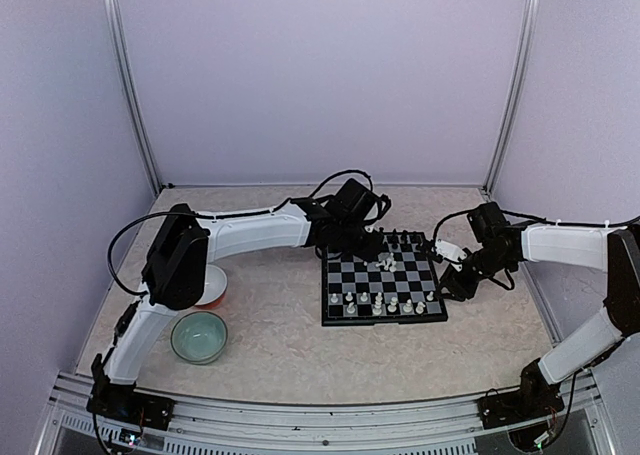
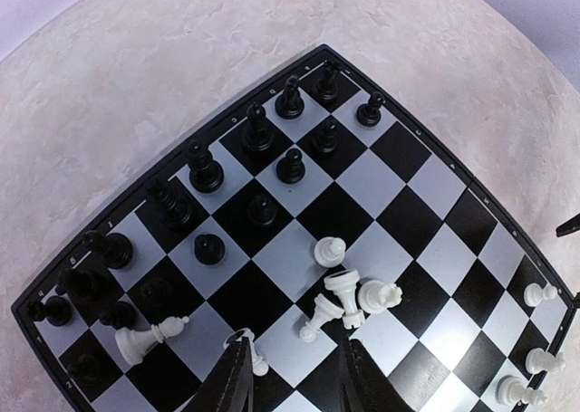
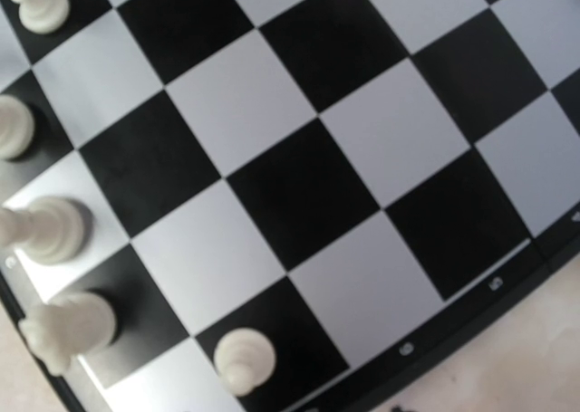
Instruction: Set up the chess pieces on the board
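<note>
The chessboard [image 1: 385, 320] lies on the table, dark pieces [image 2: 258, 129] standing along its far side. White pieces [image 1: 378, 303] stand along the near side. In the left wrist view a white pawn [image 2: 331, 252] stands mid-board, with several white pieces [image 2: 344, 292] tipped or lying beside it. Another white piece [image 2: 145, 340] lies by the dark ones. My left gripper is open above the board, empty; a small white piece [image 2: 258, 362] lies beside its left finger. At the board's right edge, my right gripper [image 1: 450, 293] has its tips apart, barely visible in its own view.
A green bowl [image 1: 199, 337] and a white bowl [image 1: 213, 286] stand on the left of the table. Bare table surrounds the board at front and back. A white pawn [image 3: 245, 360] stands in the right wrist view near the board's edge.
</note>
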